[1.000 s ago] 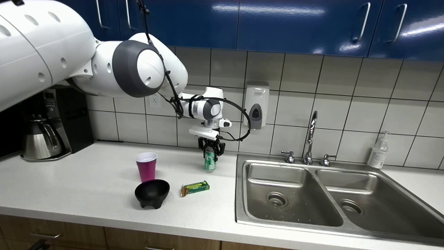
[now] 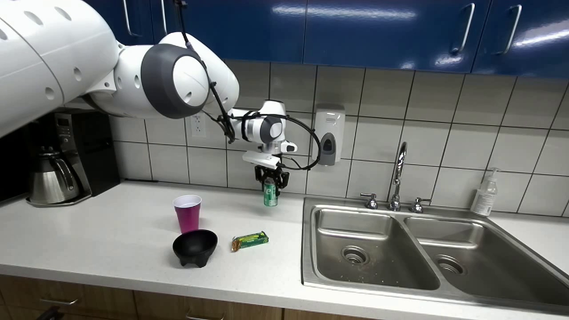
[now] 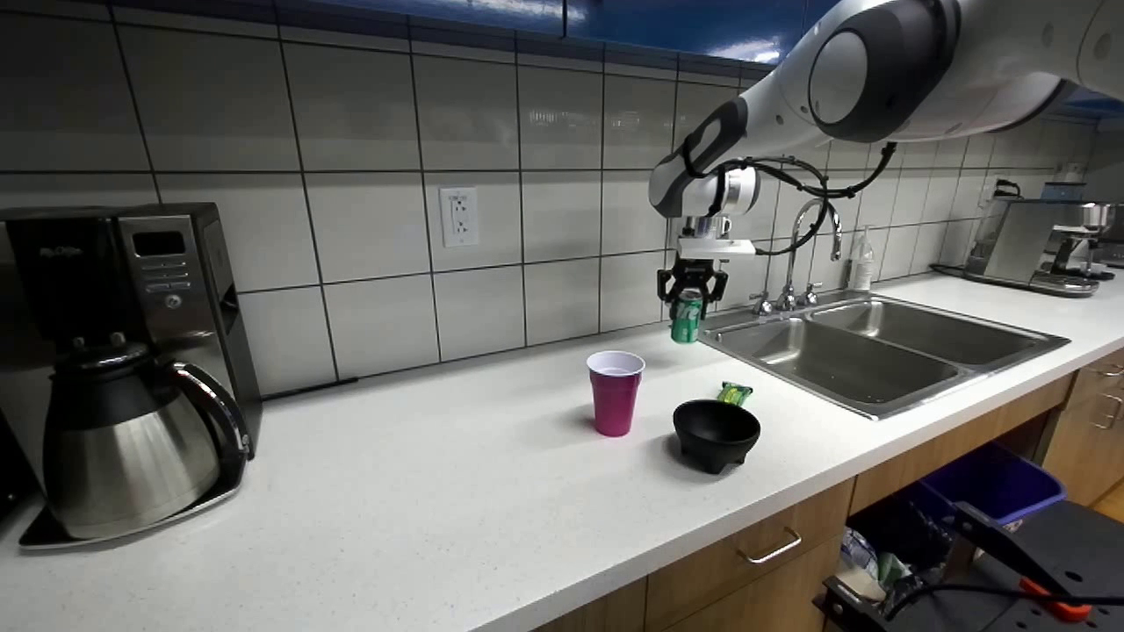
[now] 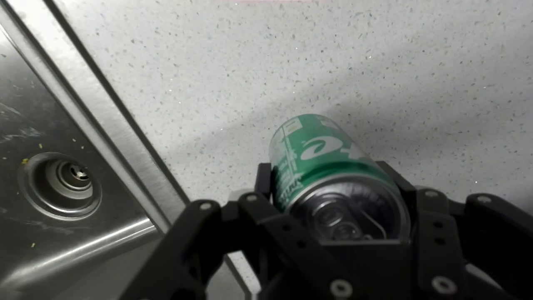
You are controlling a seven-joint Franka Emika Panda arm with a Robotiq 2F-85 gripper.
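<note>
A small green can (image 2: pixel 270 195) hangs upright in my gripper (image 2: pixel 273 187), clear of the white counter near the back wall. In the wrist view the can (image 4: pixel 320 155) sits between the two black fingers, its silver top facing the camera. From the other side, the second exterior view has the can (image 3: pixel 686 319) below the black gripper (image 3: pixel 692 295), left of the sink. A wrapped green bar (image 2: pixel 250 240) lies on the counter. Left of it stand a black bowl (image 2: pixel 195 246) and a magenta cup (image 2: pixel 187 213).
The steel double sink (image 2: pixel 310 240) with its faucet (image 2: pixel 397 176) lies to the right of the can. A coffee maker (image 3: pixel 179 305) occupies the far left. A soap dispenser (image 2: pixel 327 133) is on the wall behind. Open counter stretches between coffee maker and cup.
The can and gripper have risen from the counter, the arm lifting with them. Cup, bowl and bar are where they were.
</note>
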